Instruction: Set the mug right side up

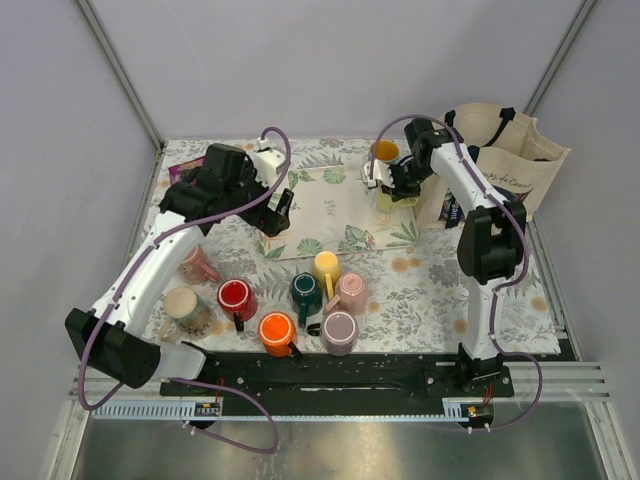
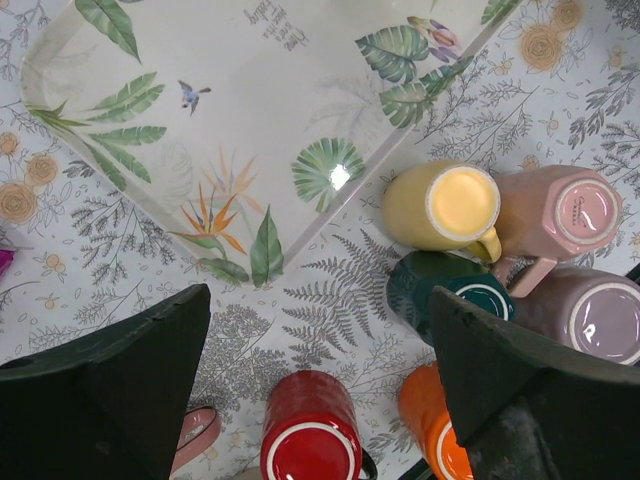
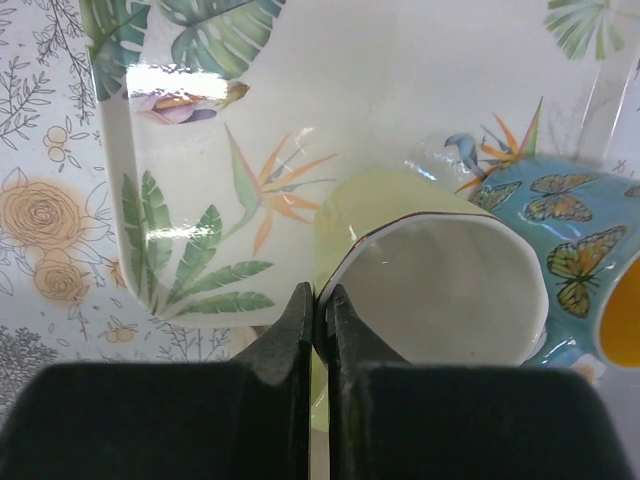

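Note:
A pale yellow-green mug (image 3: 440, 290) stands upright at the right part of the patterned tray (image 1: 330, 210), its white inside facing up toward the right wrist camera. My right gripper is shut on its rim at the left side of the mouth; in the top view it covers much of the mug. My left gripper stands open, empty, above the tray's left side and the mugs near it.
A blue butterfly mug (image 3: 570, 230) sits beside the pale mug. Several mugs, including a yellow (image 2: 440, 205) and a red one (image 2: 305, 420), stand along the front. A canvas bag (image 1: 530, 170) is at the back right.

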